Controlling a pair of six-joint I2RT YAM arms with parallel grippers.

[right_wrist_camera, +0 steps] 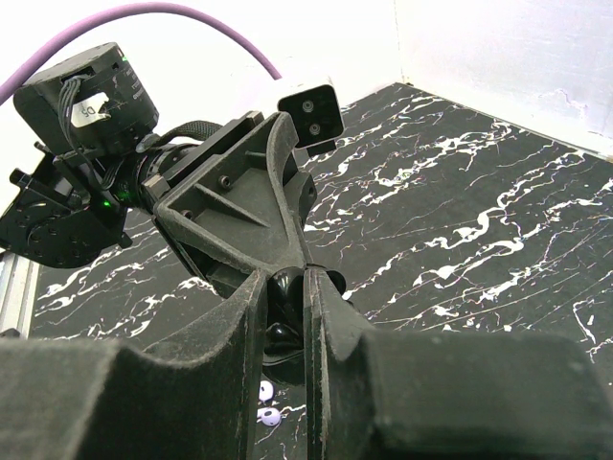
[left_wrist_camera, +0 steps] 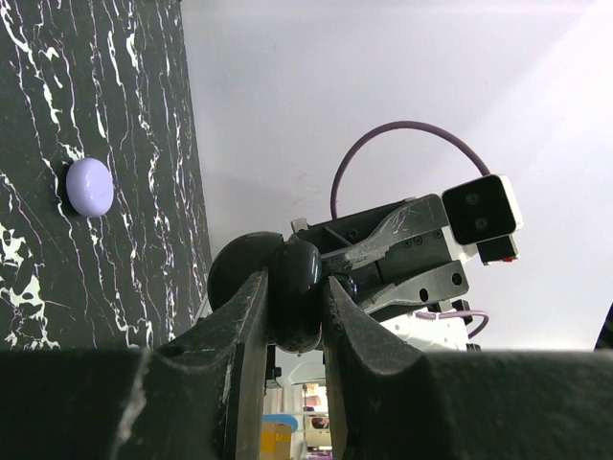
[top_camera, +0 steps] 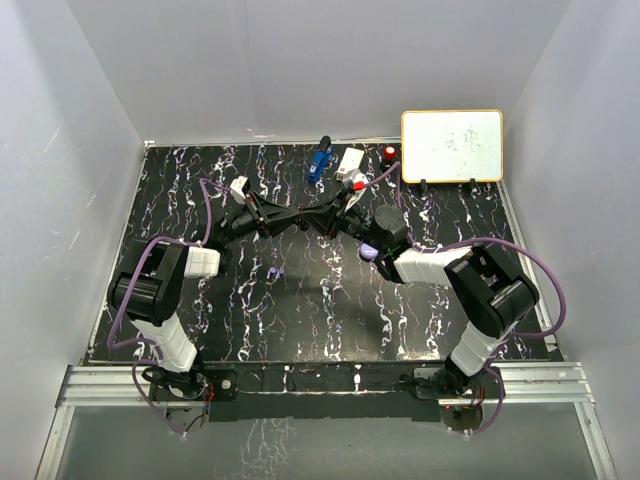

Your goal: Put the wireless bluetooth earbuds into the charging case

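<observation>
A glossy black rounded object, seemingly the charging case [left_wrist_camera: 295, 297], is held in the air between both grippers. My left gripper is shut on it, with two rounded black parts showing beyond the fingers. From the other side my right gripper is shut on it too; dark shiny parts show between its fingers. The two grippers meet tip to tip in the top view, where they mostly hide the case. Small purple earbuds [top_camera: 275, 273] lie on the table below and left of the grippers, and show in the right wrist view as purple earbuds [right_wrist_camera: 270, 416].
A closed purple case [top_camera: 368, 252] lies on the table by the right gripper. At the back stand a blue object [top_camera: 320, 160], a white box [top_camera: 350, 161], a red-capped bottle [top_camera: 388, 155] and a whiteboard [top_camera: 452, 146]. The front middle of the table is clear.
</observation>
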